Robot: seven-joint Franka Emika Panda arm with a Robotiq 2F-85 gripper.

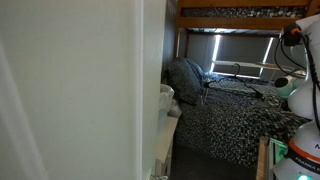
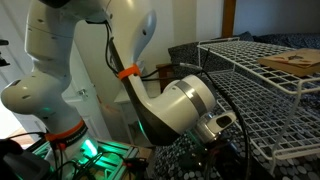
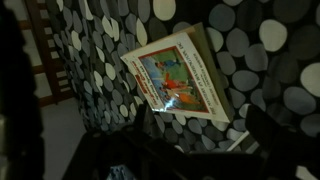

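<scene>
A book or booklet (image 3: 180,78) with a colourful picture on its pale cover lies on pebble-patterned cloth in the wrist view. At the bottom of that view, my gripper shows only as dark shapes close to the book's lower edge. Whether its fingers are apart is too dark to make out. The white arm (image 2: 178,112) bends down over the cloth in exterior view 2, its gripper end lost in shadow. In exterior view 1, only part of the arm (image 1: 303,155) enters at the right edge.
A white wire rack (image 2: 265,78) stands beside the arm, with a flat brown item (image 2: 292,62) on top. A thin white stick (image 3: 239,141) lies near the book. A white wall (image 1: 75,90) blocks much of exterior view 1, near a white bin (image 1: 166,97).
</scene>
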